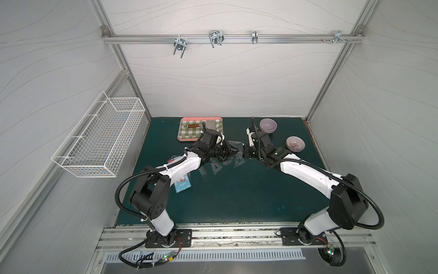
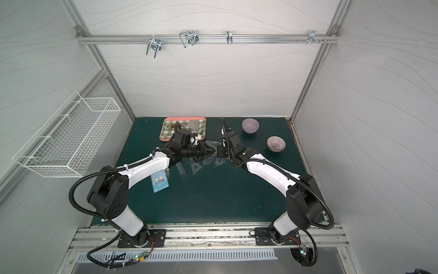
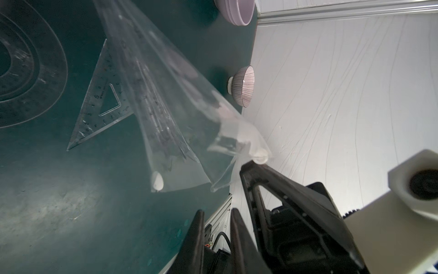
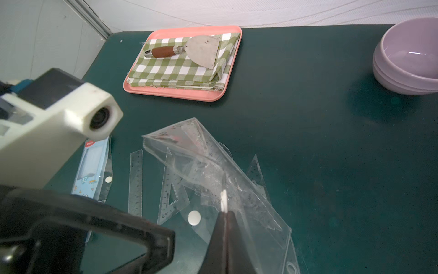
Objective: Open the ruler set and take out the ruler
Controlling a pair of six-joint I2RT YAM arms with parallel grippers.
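Note:
A clear plastic pouch [image 4: 237, 214] hangs from my right gripper, shut on its edge. My left gripper [image 1: 229, 151] is beside the pouch, its fingers part open. On the table beneath lie a straight ruler [image 4: 135, 182], a set square [image 3: 93, 114], a protractor [image 3: 41, 86] and another triangle [image 4: 164, 207]. A blue printed sleeve [image 1: 181, 182] lies at the left.
A pink tray [image 4: 182, 93] with a checked cloth and scraper stands at the back left. Purple bowls [image 2: 250, 126] and a patterned bowl [image 2: 276, 144] stand at the right. The front middle is clear.

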